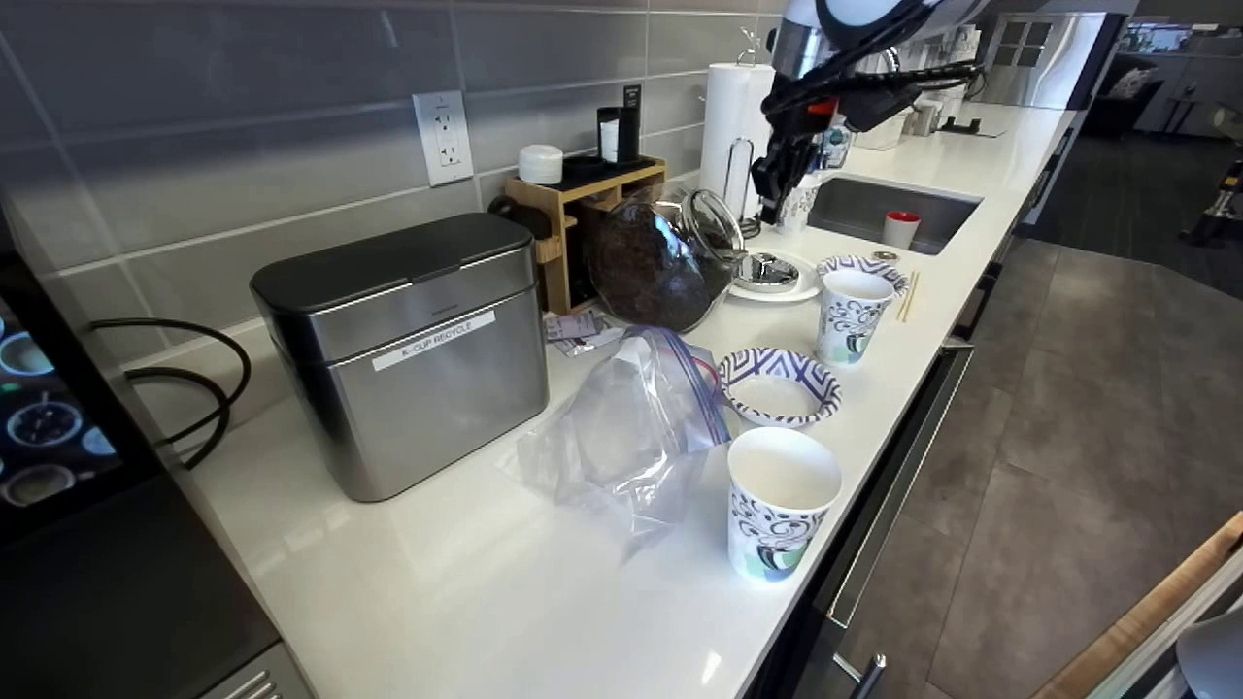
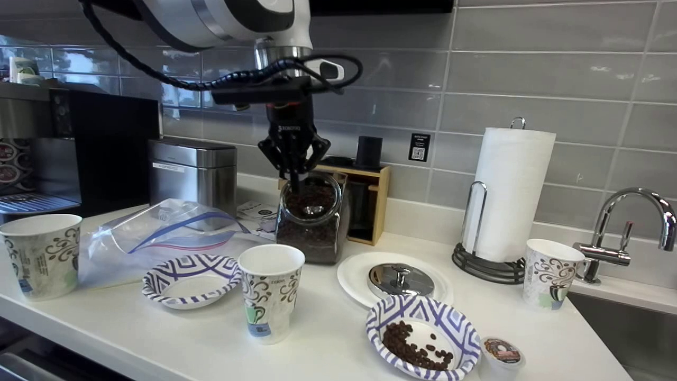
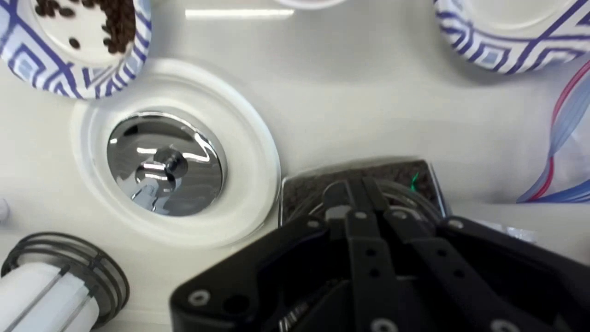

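Note:
My gripper (image 2: 293,186) points straight down, its fingers together and nothing visible between them. In exterior view 2 it overlaps the upper part of the glass jar (image 2: 312,242), which holds dark coffee beans and leans with its round mouth toward that camera. From exterior view 1, the gripper (image 1: 769,215) appears above and to the right of the jar (image 1: 653,262). The wrist view has the closed fingertips (image 3: 354,191) over the jar, hiding much of its mouth. A chrome lid (image 2: 401,279) rests on a white plate (image 2: 355,279) beside the jar.
A patterned bowl (image 2: 466,330) holds some beans; another bowl (image 2: 190,289) looks empty. Paper cups (image 2: 271,292) line the front. A clear plastic bag (image 1: 641,431), steel bin (image 1: 431,373) and paper towel stand (image 2: 488,263) stand near. A paper cup stands between the bowls.

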